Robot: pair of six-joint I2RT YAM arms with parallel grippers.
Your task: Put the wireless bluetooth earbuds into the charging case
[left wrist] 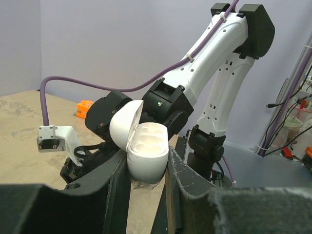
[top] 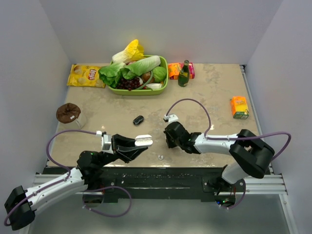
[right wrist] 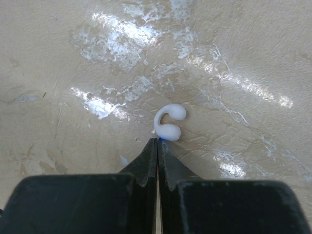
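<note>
In the left wrist view a white charging case (left wrist: 147, 147) stands with its lid up, empty-looking recesses facing up. My left gripper is shut on the case's lower body, holding it over the table's front left part. A white C-shaped earbud (right wrist: 170, 124) lies on the table in the right wrist view, just beyond the tips of my right gripper. That gripper is shut, with nothing showing between its fingers; whether its tips touch the earbud I cannot tell. From the top, a small white earbud (top: 161, 157) lies near the front edge.
A black mouse-like object (top: 138, 120) lies mid-table. Toward the back stand a green basket (top: 139, 91) of vegetables, a chips bag (top: 86, 76) and a bottle (top: 184, 74). An orange box (top: 239, 107) is at right, a brown-topped container (top: 70, 115) at left.
</note>
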